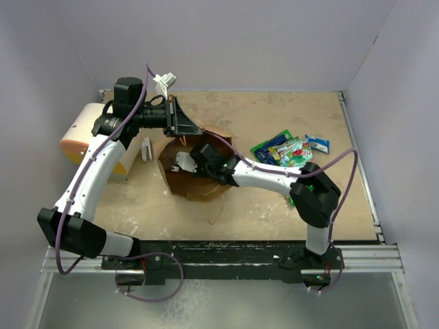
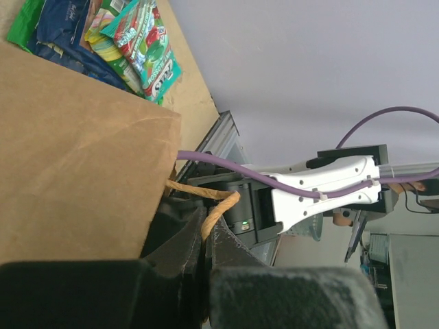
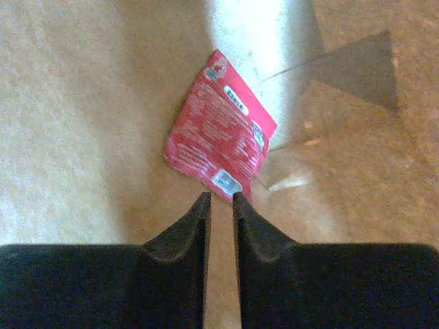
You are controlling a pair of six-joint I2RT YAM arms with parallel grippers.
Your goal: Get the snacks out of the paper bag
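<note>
The brown paper bag (image 1: 188, 188) lies open in the middle. My left gripper is shut at the bag's top, with the twisted rope handle (image 2: 223, 205) at its fingertips. My right gripper (image 1: 197, 168) reaches inside the bag; in the right wrist view its fingertips (image 3: 221, 200) are slightly apart, just below a small red packet (image 3: 216, 127) lying on brown paper, with nothing visible between them. Several snack packets (image 2: 140, 48) in green, blue and teal lie outside, right of the bag (image 1: 295, 151).
A cream and orange box (image 1: 89, 140) stands at the left beside the left arm. Grey walls enclose the table top (image 1: 260, 116), which is clear behind the bag and at the front right.
</note>
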